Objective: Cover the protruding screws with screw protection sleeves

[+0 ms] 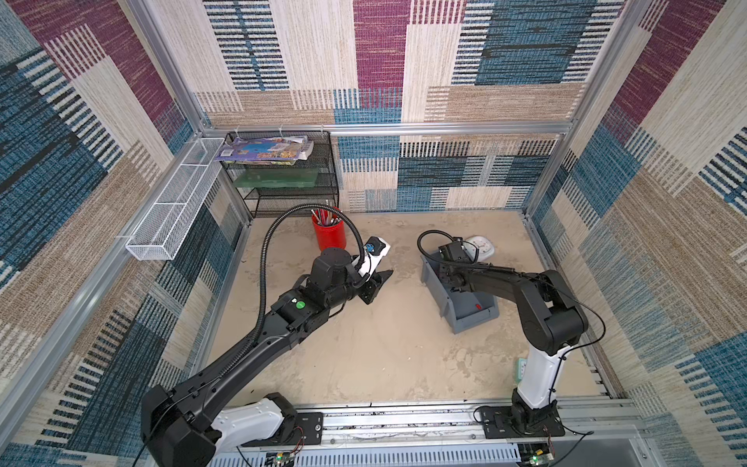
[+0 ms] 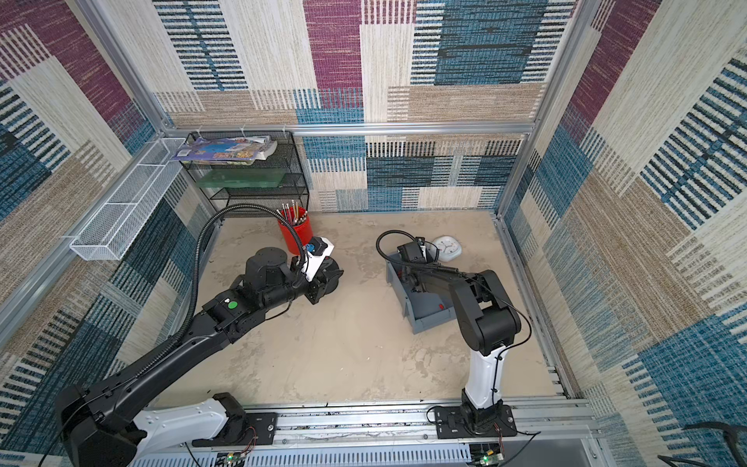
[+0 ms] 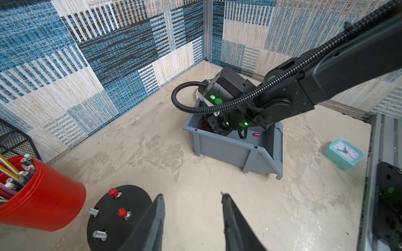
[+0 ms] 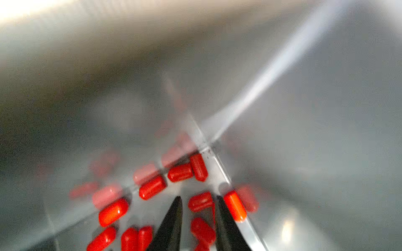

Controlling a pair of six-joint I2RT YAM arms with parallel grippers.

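A black round disc [image 3: 115,219] stands on the table left of my left gripper, which is open and empty. Red sleeves cap two of its screws, a rear sleeve [image 3: 113,192] and a front sleeve [image 3: 122,213]; two metal screws, one upper [image 3: 92,212] and one lower [image 3: 99,235], show bare. My right gripper reaches down into the grey bin [image 3: 228,148], its fingers part open over scattered red sleeves. One sleeve [image 4: 200,201] lies between the fingertips in that view; whether they touch it I cannot tell.
A red cup [image 3: 46,196] of pencils stands beside the disc. A white clock [image 1: 479,248] lies behind the bin, and a teal clock [image 3: 344,153] is near the right front edge. The table between disc and bin is clear.
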